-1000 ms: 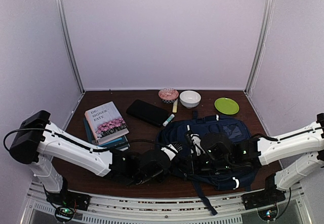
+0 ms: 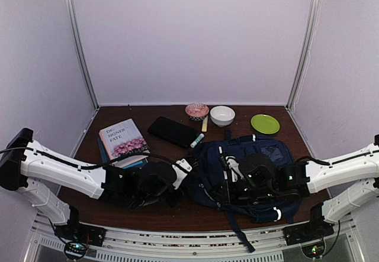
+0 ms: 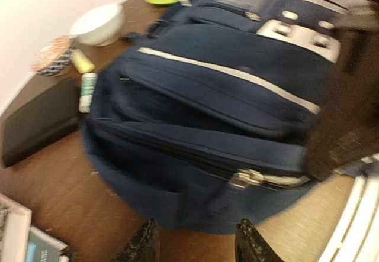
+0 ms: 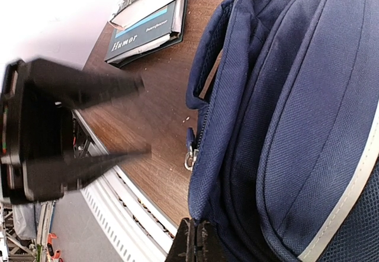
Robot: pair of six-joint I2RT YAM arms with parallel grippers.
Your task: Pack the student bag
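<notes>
The navy backpack (image 2: 260, 149) lies on the right half of the table. Its side zipper, with a metal pull (image 3: 251, 178) and fabric tab, faces my left gripper. That gripper's fingers are apart, with nothing between them; in the right wrist view its two dark fingers (image 4: 112, 87) stand left of the bag, clear of the zipper pull (image 4: 189, 157). My right gripper is shut at the bag's fabric edge, which runs into its fingertips. From above, the right arm covers this grip.
At the left lie a pink-flowered book (image 2: 125, 141) and darker books under it. A black case (image 2: 172, 132), a glue stick (image 2: 197, 140), a yellow item (image 2: 205, 124), a patterned bowl (image 2: 196, 110), a white bowl (image 2: 222, 116) and a green plate (image 2: 265, 123) sit towards the back.
My left gripper has moved left, away from the bag's near left side. The right arm has barely moved. The bag stays about where it was.
</notes>
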